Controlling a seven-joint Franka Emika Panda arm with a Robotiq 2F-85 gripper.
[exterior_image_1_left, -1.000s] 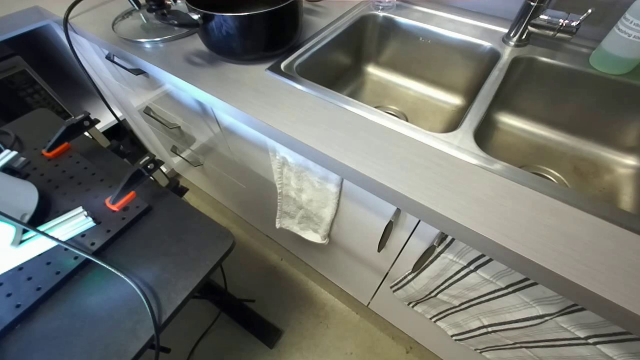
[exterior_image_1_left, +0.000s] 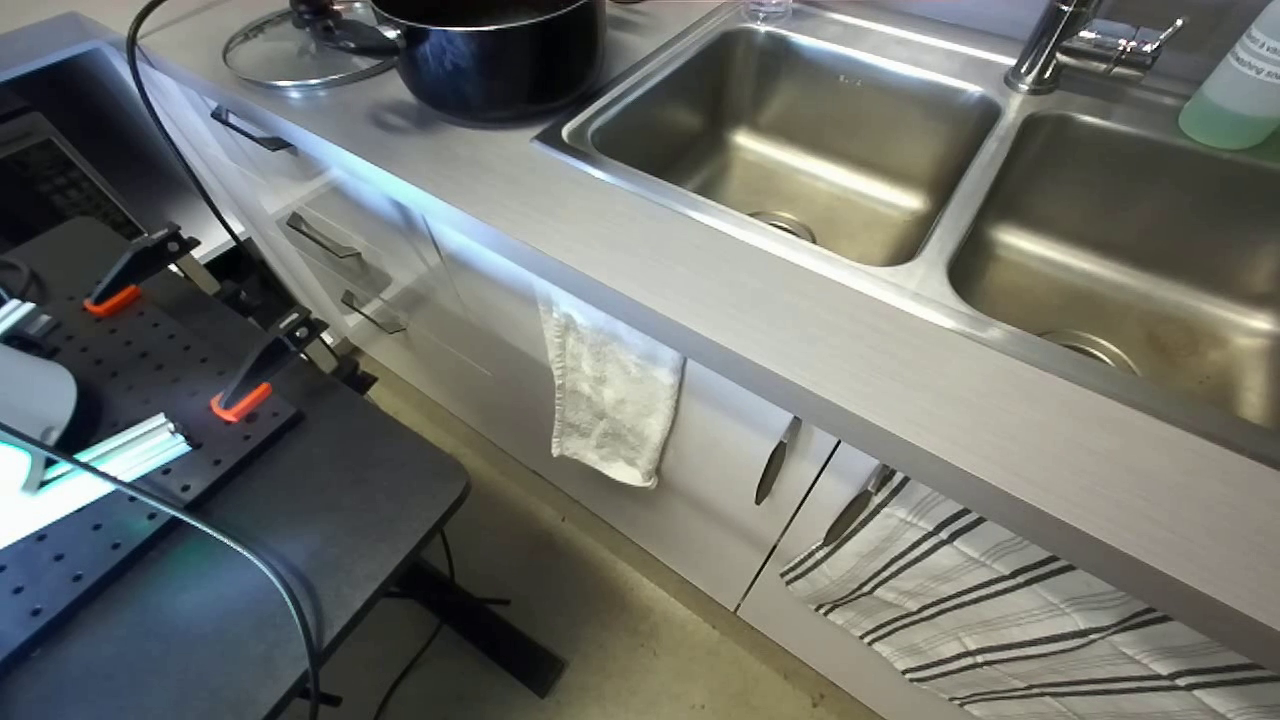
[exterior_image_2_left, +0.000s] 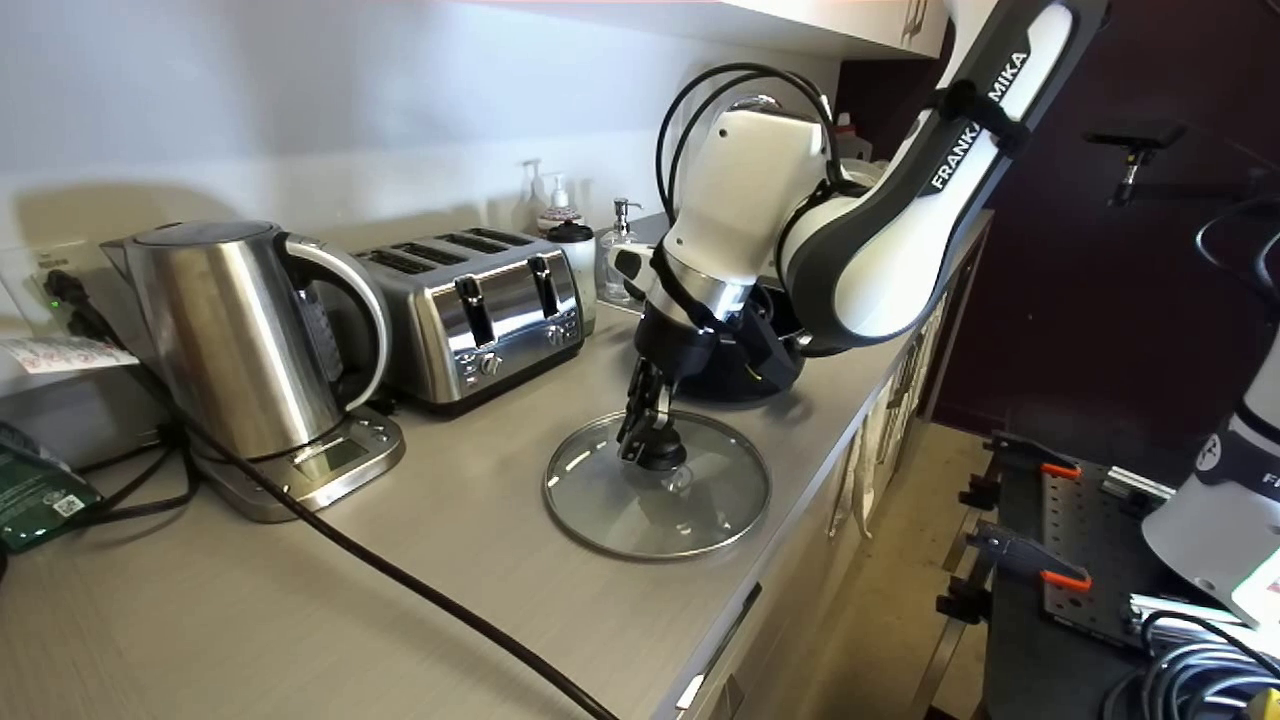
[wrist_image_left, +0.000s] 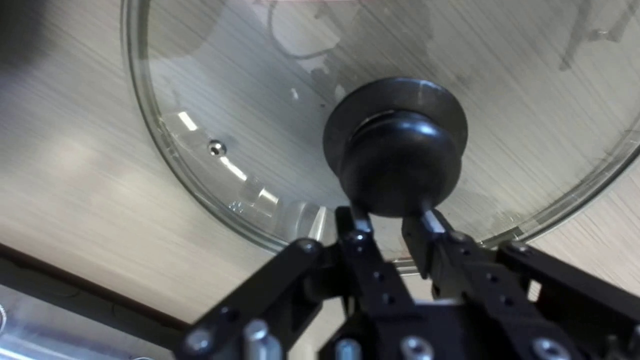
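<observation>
A round glass lid (exterior_image_2_left: 600, 510) with a metal rim and black knob (wrist_image_left: 399, 165) lies on the counter. In exterior view 2, my gripper (exterior_image_2_left: 648, 432) points down at the knob, from the side toward the toaster. The fingers (wrist_image_left: 423, 243) stand partly apart in the wrist view, with a narrow gap between them. Their tips meet the knob's near edge in that view; whether they touch it is unclear. The lid (exterior_image_1_left: 270, 60) also shows beside the black pot (exterior_image_1_left: 498, 60) in exterior view 1, where most of the arm is out of frame.
A toaster (exterior_image_2_left: 504, 318) and a steel kettle (exterior_image_2_left: 228, 342) stand along the wall. A black cable (exterior_image_2_left: 396, 576) crosses the counter. The sink (exterior_image_1_left: 768, 144) lies beyond the pot; bare counter (exterior_image_1_left: 720, 276) runs in front of it.
In exterior view 1, the dark gripper parts above the lid have shifted slightly, and a thin part seen left of the knob is gone. Lid and pot look unmoved.
</observation>
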